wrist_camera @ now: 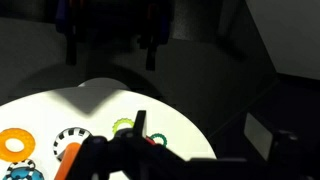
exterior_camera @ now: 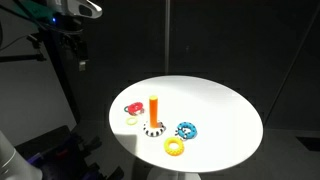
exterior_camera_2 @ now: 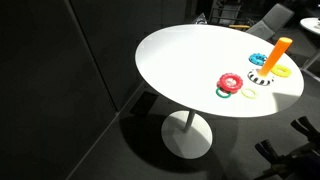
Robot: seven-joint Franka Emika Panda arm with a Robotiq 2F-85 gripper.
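Note:
My gripper is open, its fingers wide apart with nothing between them. It hangs off the table's edge, well away from the toys; dark prongs also show at the lower right of exterior view 2. On the table, an orange peg (exterior_camera: 153, 110) stands upright with a black-and-white ring (exterior_camera: 154, 130) round its foot. Around it lie a blue ring (exterior_camera: 186, 130), a yellow ring (exterior_camera: 174, 146), a red ring (exterior_camera_2: 231, 82), a small pale-yellow ring (exterior_camera_2: 248, 92) and a small green ring (exterior_camera_2: 222, 93). In the wrist view a finger hides most of the red ring.
The round white table (exterior_camera: 215, 105) is bare over much of its surface, away from the cluster of toys. A single pedestal (exterior_camera_2: 187, 135) supports it. Dark curtains hang behind, and a chair (exterior_camera_2: 275, 25) stands in the background.

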